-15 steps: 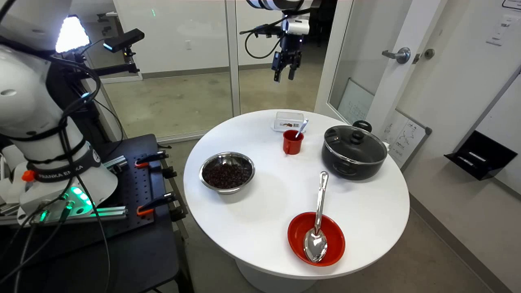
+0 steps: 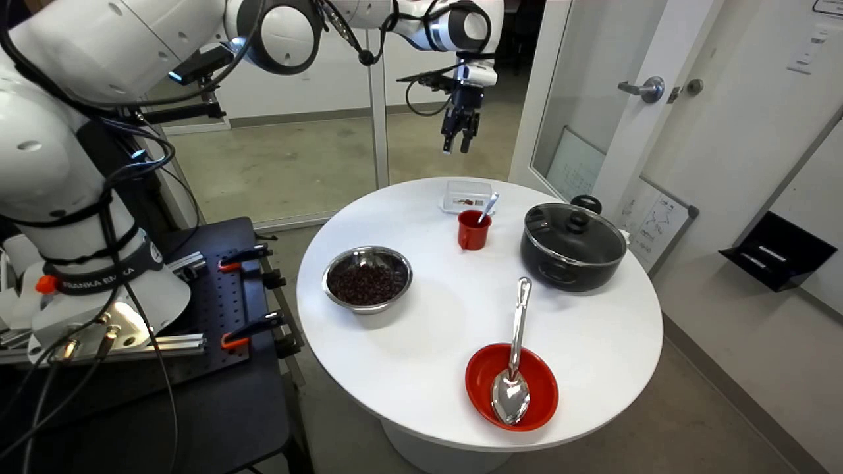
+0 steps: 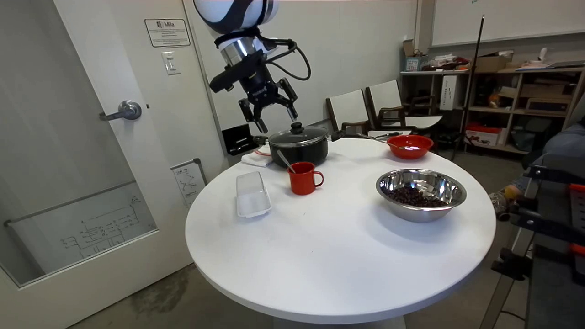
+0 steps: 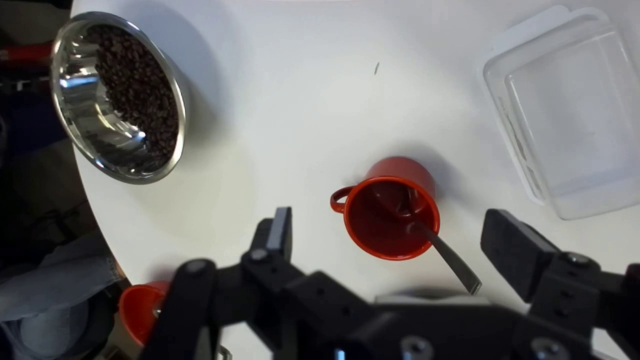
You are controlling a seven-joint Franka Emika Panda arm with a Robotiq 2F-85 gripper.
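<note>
High above the far side of the round table, my gripper (image 2: 458, 150) stands open, its fingers wide apart with nothing between them. Below it, apart from the fingers, a red mug (image 4: 393, 210) sits upright with a spoon (image 4: 451, 264) leaning out over its rim. A clear plastic container (image 4: 576, 114) lies beside the mug, near the table's far edge. The metal bowl (image 3: 421, 211) holds dark beans (image 2: 365, 284). A big metal spoon (image 2: 517, 340) rests across a red bowl (image 2: 545, 395).
A black pot (image 2: 573, 272) with a glass lid (image 2: 575, 233) stands right of the mug, a white cloth (image 3: 256, 159) by it. The table's (image 3: 307, 263) middle is clear. A glass door (image 2: 600, 87) stands behind the table.
In exterior view 1 my gripper has come down a little, and more of the arm shows at the top. The things on the table have stayed put.
</note>
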